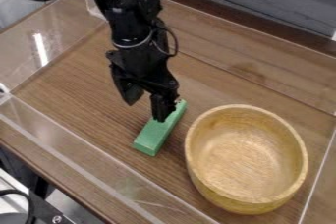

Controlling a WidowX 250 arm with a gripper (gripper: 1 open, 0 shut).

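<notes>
My black gripper (145, 98) hangs open over the wooden surface, its fingers pointing down, one at the left and the other just above the far end of a green block (153, 134). The block lies lengthwise toward the front, partly covered at its far end by the right finger. Whether that finger touches it I cannot tell.
A large pale yellow bowl (247, 164) stands right of the block, close to it. Clear panels edge the surface at left and front left. The wooden surface (237, 61) is clear behind the bowl and to the left.
</notes>
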